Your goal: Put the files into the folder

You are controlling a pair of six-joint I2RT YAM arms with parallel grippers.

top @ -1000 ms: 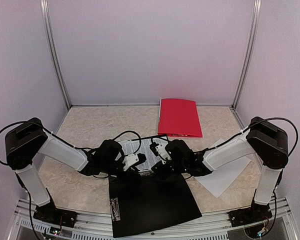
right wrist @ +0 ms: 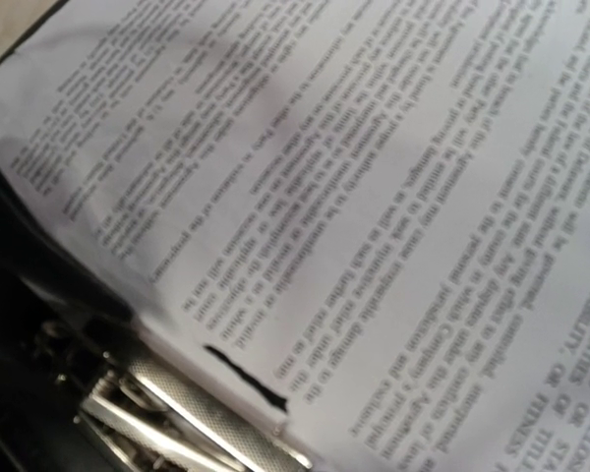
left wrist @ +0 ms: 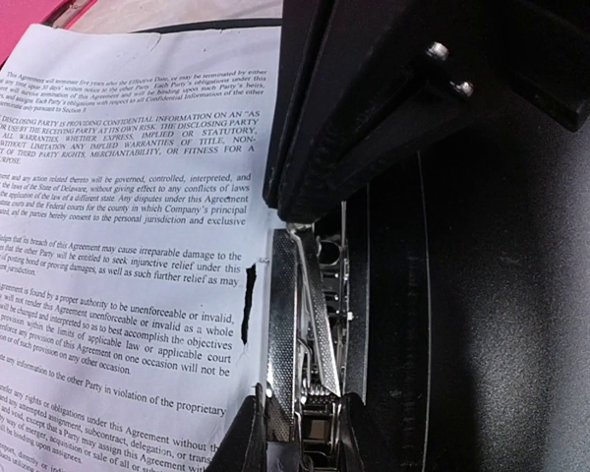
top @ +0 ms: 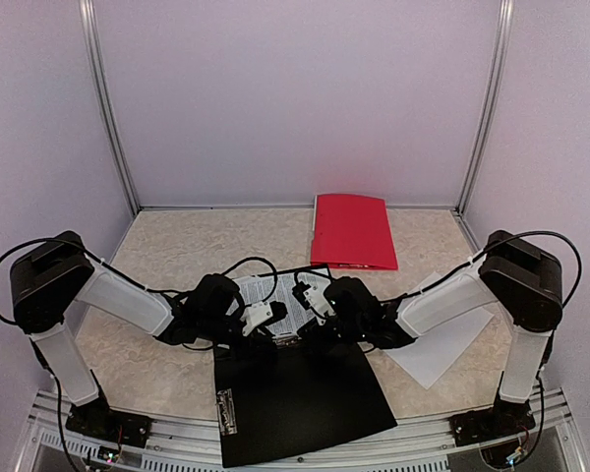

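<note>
A black folder (top: 300,413) lies on the table with printed sheets (left wrist: 108,246) on its upper part, beside a metal clip (left wrist: 283,324). My left gripper is at the clip's lower end, its two fingertips on either side of the metal; whether it grips is unclear. My right gripper (top: 313,330) is at the clip's other end, its black body over it in the left wrist view. In the right wrist view the sheets and the clip (right wrist: 197,413) are blurred, and the fingers cannot be made out.
A red folder (top: 354,231) lies at the back right. A white sheet (top: 438,349) lies to the right, partly under the right arm. The back left of the table is clear.
</note>
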